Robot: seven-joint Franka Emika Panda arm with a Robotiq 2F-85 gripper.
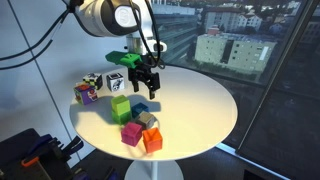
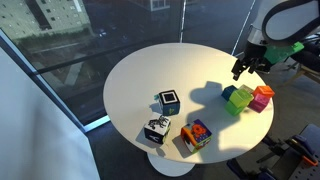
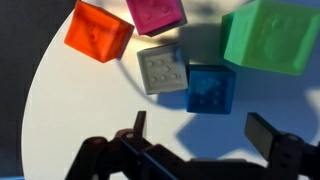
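My gripper is open above the table, with nothing held between its fingers. Just ahead of the gap in the wrist view is a blue cube [image 3: 211, 90], with a grey-tan cube [image 3: 162, 69] close on its left. An orange block [image 3: 98, 32] and a pink block [image 3: 153, 12] lie farther up. Green blocks [image 3: 272, 36] fill the upper right; exterior view 1 shows the green pair [image 1: 121, 107] stacked. There, the gripper [image 1: 145, 92] hangs behind and above the blue cube [image 1: 140, 108]. It appears in exterior view 2.
Black-and-white patterned cubes [image 2: 169, 101] and a multicoloured box [image 2: 196, 135] stand apart from the plain blocks on the round white table [image 2: 140, 70]. A wide part of the tabletop is bare. The stacked green blocks rise highest among the plain ones.
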